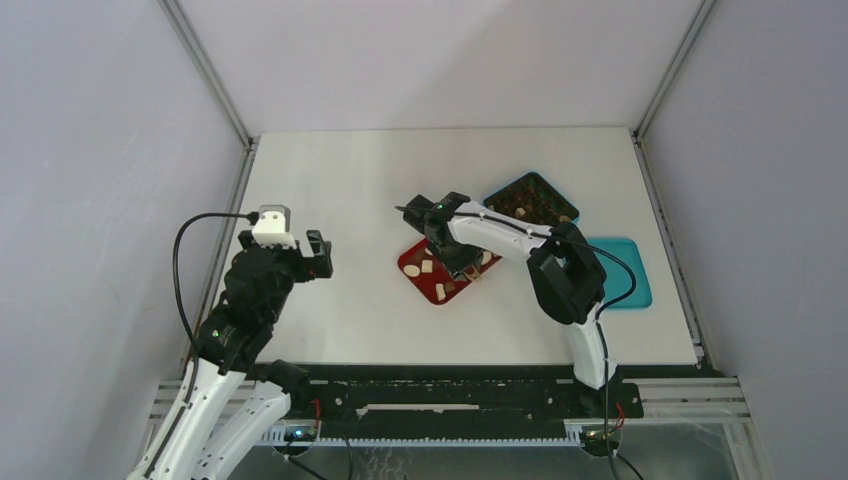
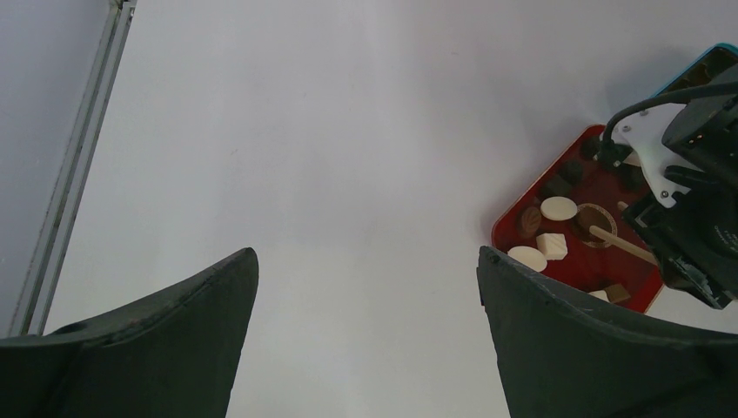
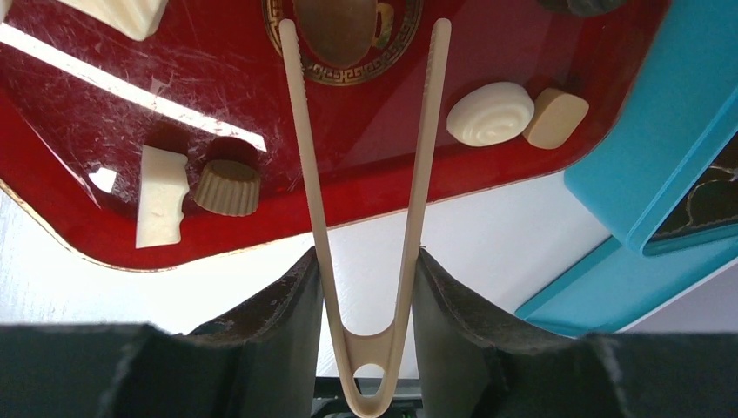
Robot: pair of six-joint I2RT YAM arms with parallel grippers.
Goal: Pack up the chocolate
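Observation:
A red tray (image 1: 434, 291) (image 3: 218, 104) holds assorted chocolates, among them a white oval piece (image 3: 490, 113), a brown cup-shaped piece (image 3: 228, 187) and a white bar (image 3: 159, 196). My right gripper is over the tray with beige tongs between its black fingers. The tongs' tips are apart, with a brown chocolate between them, beside the white oval piece. My left gripper (image 1: 318, 255) stands open and empty over the table, left of the tray; its two fingers frame bare table in the left wrist view.
A dark compartment box (image 1: 530, 195) with a blue rim and some pieces in it stands behind the tray. A blue lid (image 1: 628, 285) lies to the right. The table's left and front areas are clear.

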